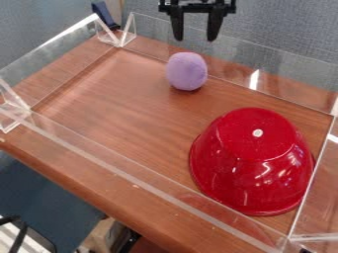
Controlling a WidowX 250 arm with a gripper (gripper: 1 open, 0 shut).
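My black gripper (pixel 196 30) is at the top centre of the camera view, open, its two fingers hanging apart with nothing between them. Below it, clear of it, a light purple ball (pixel 187 71) rests on the wooden surface. A large red upturned bowl (pixel 251 160) lies at the right front.
Clear plastic walls (pixel 93 138) edge the wooden board (pixel 119 109). The middle and left of the board are bare. A small dark blue object (pixel 103 14) is at the back left corner, outside or on the wall.
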